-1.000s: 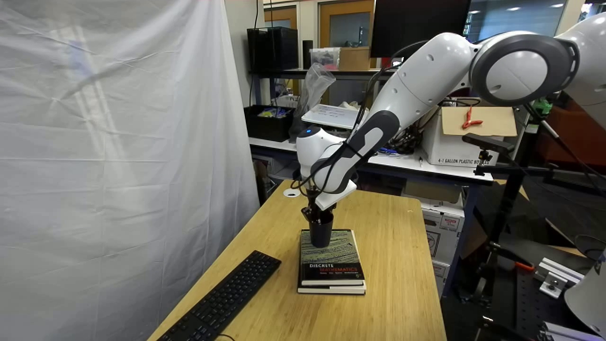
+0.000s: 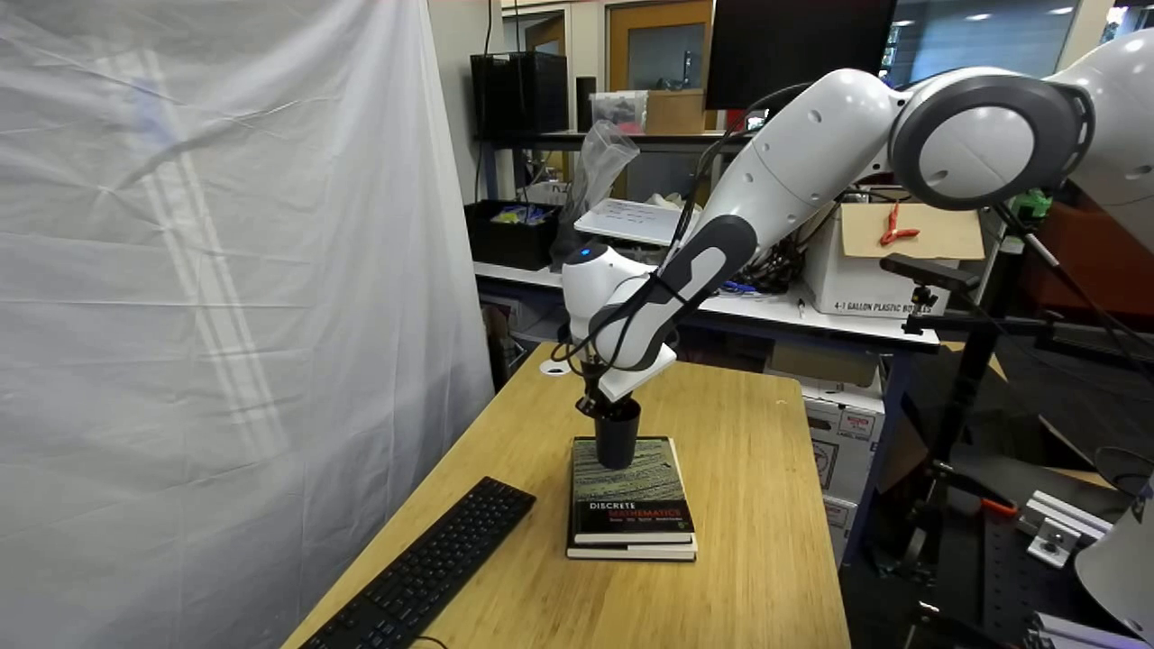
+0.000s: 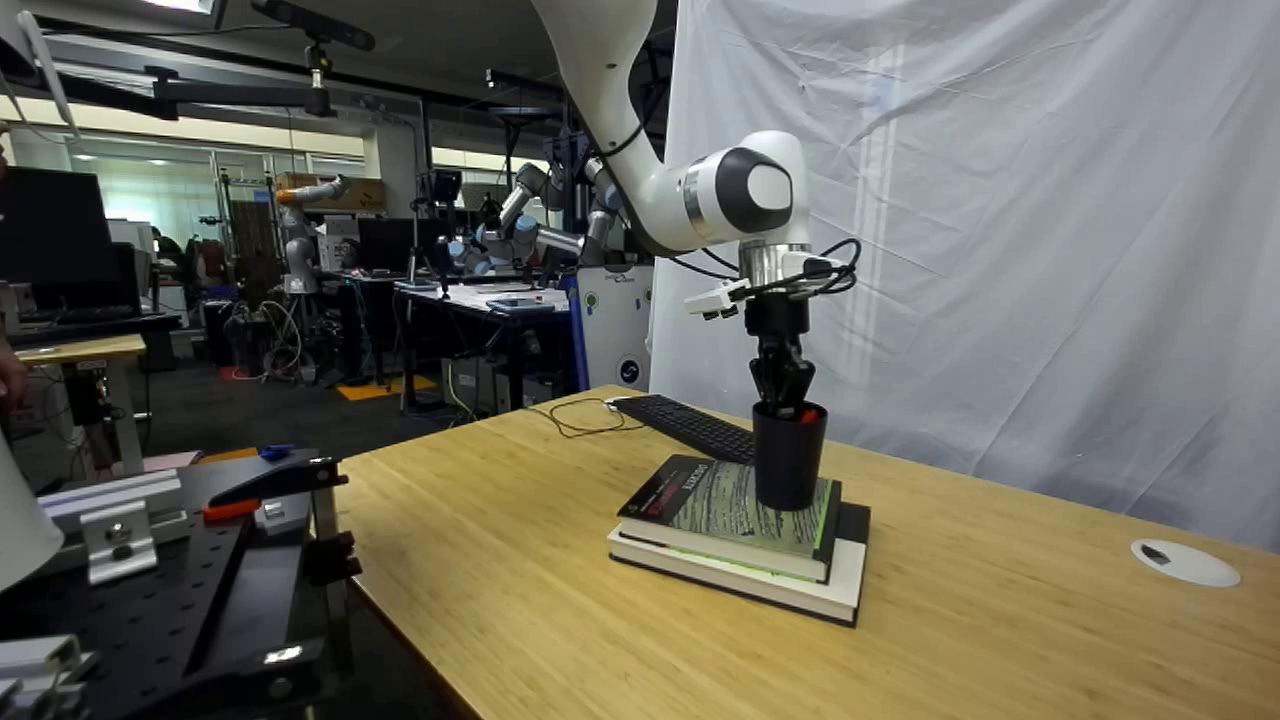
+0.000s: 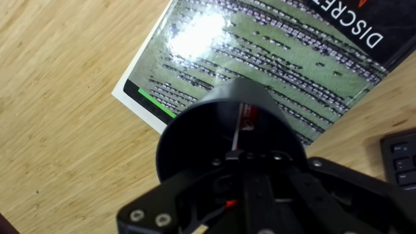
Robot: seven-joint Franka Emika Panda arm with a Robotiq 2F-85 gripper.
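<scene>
A black cup stands upright over the upper of two stacked books, the top one titled Discrete Mathematics. My gripper points down at the cup's mouth, its fingertips reaching into the opening. The fingers look shut; the dark fingers cover the near side of the cup in the wrist view, so I cannot tell whether its thin rim lies between them. Inside the cup there is a red and white item, mostly hidden. A bit of red also shows at the cup's mouth.
A black keyboard lies left of the books in the first exterior view. The wooden table is bare to the right of the stack. A white curtain hangs along the table's left side.
The gripper's fingers have drawn together from a wider spread. In exterior view 1 the cup has shifted slightly right and up, and the arm has moved a little. The books are unmoved.
</scene>
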